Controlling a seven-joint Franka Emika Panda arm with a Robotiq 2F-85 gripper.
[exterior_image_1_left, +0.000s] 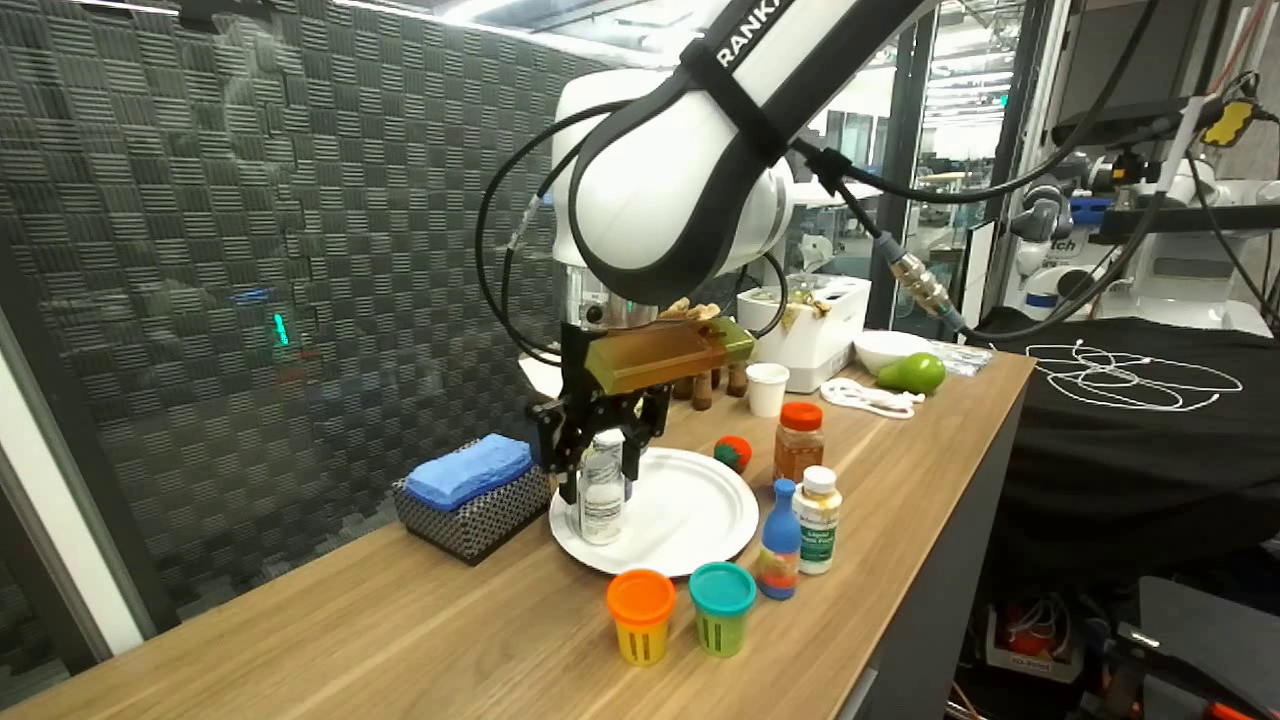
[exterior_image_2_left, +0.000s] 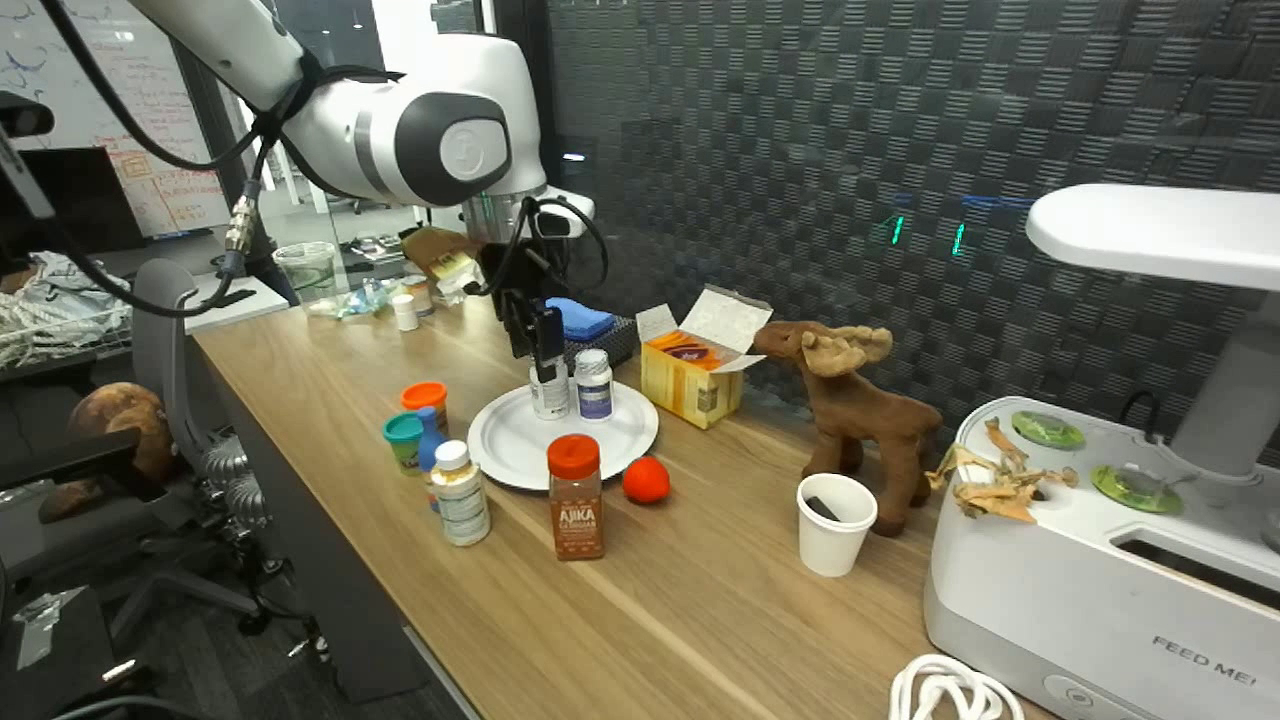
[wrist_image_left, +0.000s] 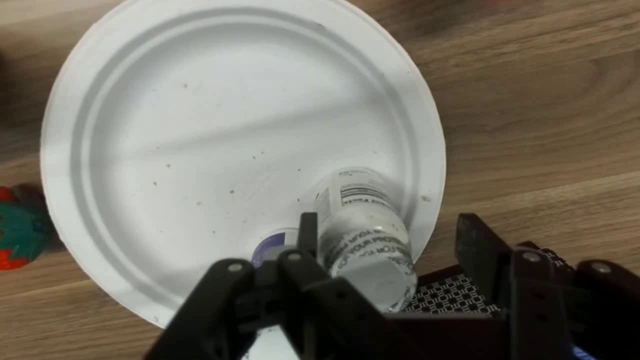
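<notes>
A white bottle with a printed cap band (wrist_image_left: 366, 231) stands near the edge of a white plate (exterior_image_1_left: 696, 516). My gripper is open around it from above, one finger on each side. In the wrist view the left finger (wrist_image_left: 308, 231) is close against the bottle; a gap separates the right finger (wrist_image_left: 474, 240) from it. Beside it on the plate is a second white bottle with a purple label (exterior_image_2_left: 594, 390), mostly hidden by the left finger in the wrist view.
A patterned box (exterior_image_1_left: 480, 516) with a blue cloth (exterior_image_1_left: 468, 472) borders the plate. Around the other sides are orange (exterior_image_1_left: 642, 606) and teal-lidded tubs (exterior_image_1_left: 722, 606), a blue bottle (exterior_image_1_left: 780, 546), a white supplement bottle (exterior_image_1_left: 817, 528), a red-capped spice jar (exterior_image_2_left: 576, 504) and a strawberry (exterior_image_2_left: 645, 480).
</notes>
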